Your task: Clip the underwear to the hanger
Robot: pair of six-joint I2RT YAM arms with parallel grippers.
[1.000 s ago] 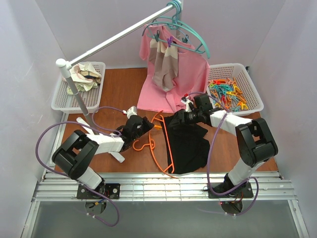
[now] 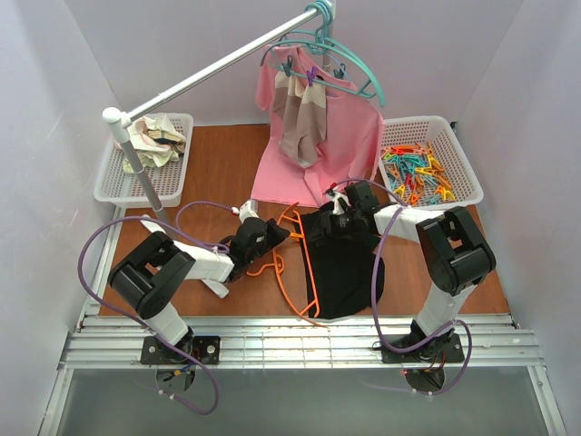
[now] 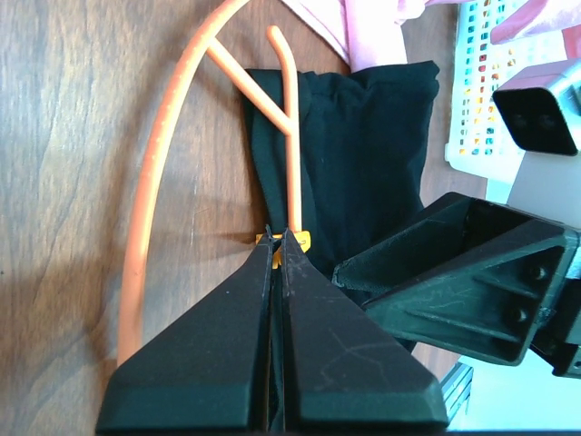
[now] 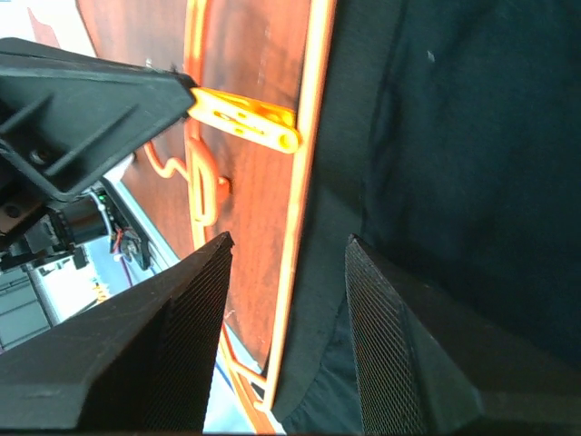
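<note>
An orange hanger (image 2: 309, 272) lies on the wood at the left edge of the black underwear (image 2: 345, 282). A yellow-orange clip (image 4: 238, 116) sits at the hanger's straight bar, beside the dark cloth. My left gripper (image 2: 283, 233) is shut at that clip; in its wrist view the fingertips (image 3: 276, 250) meet over it, and whether they pinch it is unclear. My right gripper hangs over the cloth's edge and the bar, its fingers apart with nothing seen held between them.
Pink and beige garments (image 2: 318, 163) hang on teal hangers at the back. A basket of clips (image 2: 463, 173) stands right, a basket of cloths (image 2: 109, 182) left. A metal rail post (image 2: 136, 168) rises beside the left arm.
My left gripper has edged right and forward toward the yellow clip. The right arm has shifted slightly left and toward the front; the black cloth's right part looks slightly shifted.
</note>
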